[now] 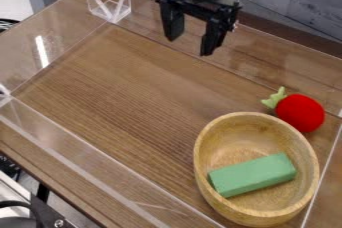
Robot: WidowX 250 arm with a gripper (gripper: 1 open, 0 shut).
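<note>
My black gripper (190,39) hangs over the back middle of the wooden table (94,122), open with nothing visible between its fingers. A tan round bowl (221,157) at the front right holds a green rectangular block (250,175). A red strawberry-like toy (301,112) with a green top lies just behind the bowl, at the right edge.
A clear stand (110,2) is at the back left. The middle and left of the table are bare. Cables lie beyond the left edge.
</note>
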